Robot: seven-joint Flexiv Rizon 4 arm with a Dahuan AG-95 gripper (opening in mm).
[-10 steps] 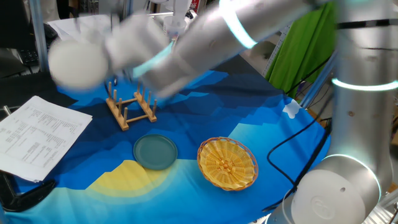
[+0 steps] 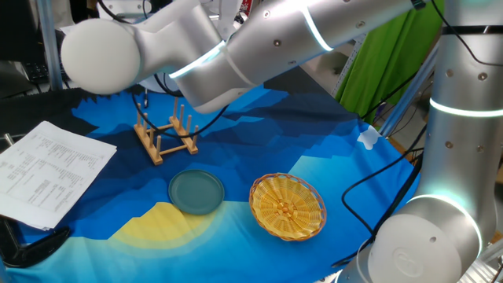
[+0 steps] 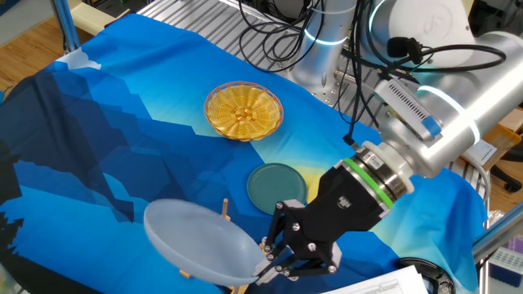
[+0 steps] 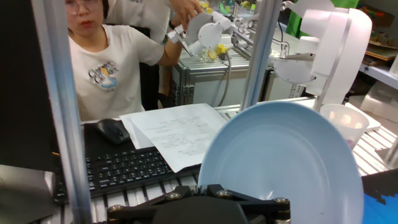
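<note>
A light blue plate (image 3: 201, 242) is held tilted in the air, its rim between the fingertips of my gripper (image 3: 268, 266), which is shut on it. In the wrist view the same plate (image 4: 286, 165) fills the lower right, and the gripper meets it at its lower left edge. A wooden peg rack (image 2: 167, 140) stands on the cloth; in exterior view 2 the plate hides most of it, with one peg (image 3: 225, 207) showing above the rim. In exterior view 1, neither my gripper nor the held plate shows.
A dark green plate (image 2: 196, 192) lies flat near the rack, with a round woven basket (image 2: 288, 207) beside it. Paper sheets (image 2: 49, 174) cover the left side of the table. Bare blue cloth surrounds these things. A keyboard (image 4: 127, 171) and a person (image 4: 112, 68) appear beyond the table.
Over the last second, the arm shifted, its rounded wrist end rising slightly in exterior view 1. Unlike a second ago, my arm now looks still. Rack, green plate and basket have not moved.
</note>
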